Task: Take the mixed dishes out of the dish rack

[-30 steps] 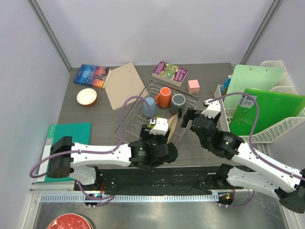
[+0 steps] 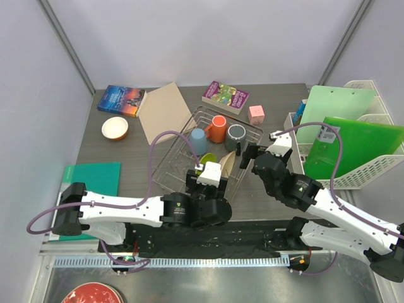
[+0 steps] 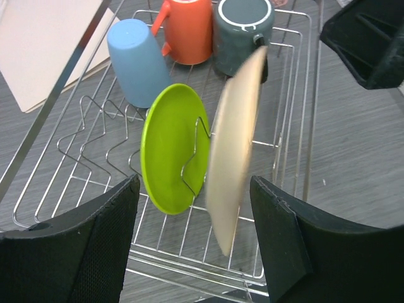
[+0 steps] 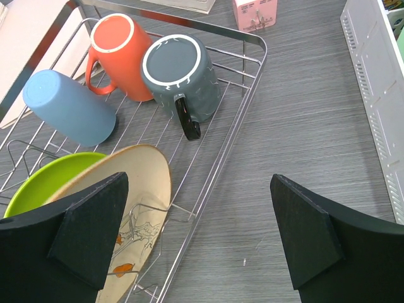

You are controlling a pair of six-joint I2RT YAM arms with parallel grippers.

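The wire dish rack (image 2: 172, 162) holds a blue cup (image 2: 198, 141), an orange mug (image 2: 218, 128) and a dark grey mug (image 2: 235, 136) at its far end. Nearer, a green plate (image 3: 169, 148) and a cream plate (image 3: 232, 142) stand on edge between the wires. At the rack's near end my left gripper is part open; both plates appear beyond and between its fingers, and contact with either does not show. My right gripper is open over the rack's right side, nothing between its fingers. The cream plate's patterned face (image 4: 145, 224) shows in the right wrist view.
A white basket (image 2: 363, 178) with green boards stands at the right. Behind the rack lie a purple book (image 2: 225, 96) and a pink box (image 2: 255, 114). A small bowl (image 2: 115, 128) and a cardboard sheet (image 2: 165, 113) are at the left. Bare table separates rack and basket.
My left gripper moved slightly nearer the table's front edge. My right arm and the dishes have not visibly moved.
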